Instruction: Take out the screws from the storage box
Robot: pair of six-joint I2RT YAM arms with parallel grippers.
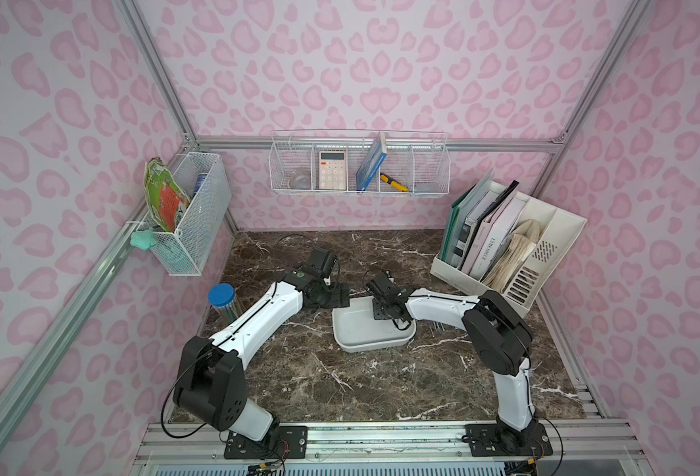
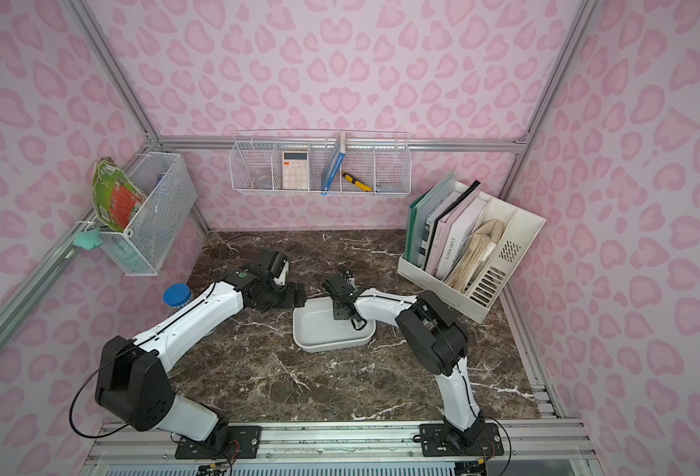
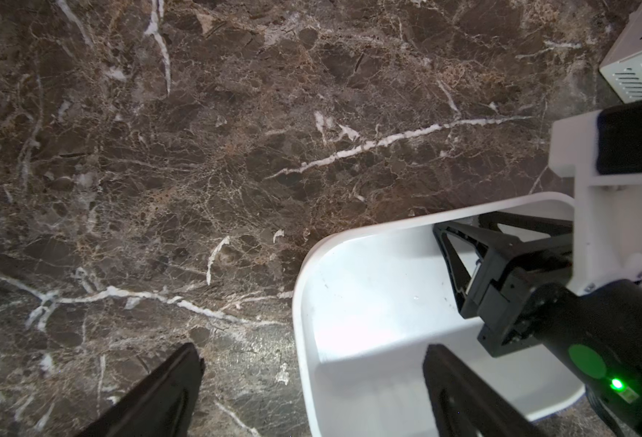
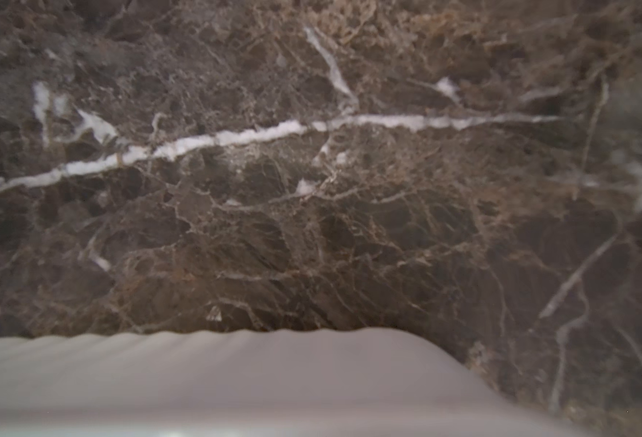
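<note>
A white storage box [image 3: 364, 306] lies on the marble table. My left gripper hangs open over the box's left side, its fingertips blurred in the left wrist view, with nothing between them. My right gripper is down at the box's back right part, apparently open, its black fingers inside or at the rim; the right wrist view shows only table and the white rim [image 4: 262, 371]. The gripper body hides that part of the box, and no screws can be made out inside it now.
A white file organiser [image 1: 556, 238] with folders stands back right. A blue-lidded jar [image 1: 221, 296] stands at the left. Wire baskets [image 1: 421, 178] hang on the back and left walls. The front of the table is clear.
</note>
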